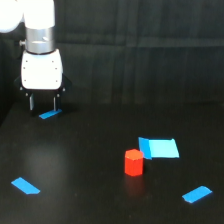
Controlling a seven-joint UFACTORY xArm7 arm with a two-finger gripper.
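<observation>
A white arm reaches down at the upper left, and its gripper [43, 103] hangs in front of the dark curtain with two dark fingers spread apart. Nothing shows between them. Right of centre on the black table stands a small red block [134, 163], well away from the gripper, to its right and closer to the camera. Just behind the block and to its right lies a pale blue square [164, 149] with a darker blue strip [145, 148] along its left side.
Blue tape pieces mark the black table: one strip [50, 114] near the gripper, another [25, 186] at the front left, a third [197, 194] at the front right. A black curtain [140, 50] closes off the back. Much of the table is bare.
</observation>
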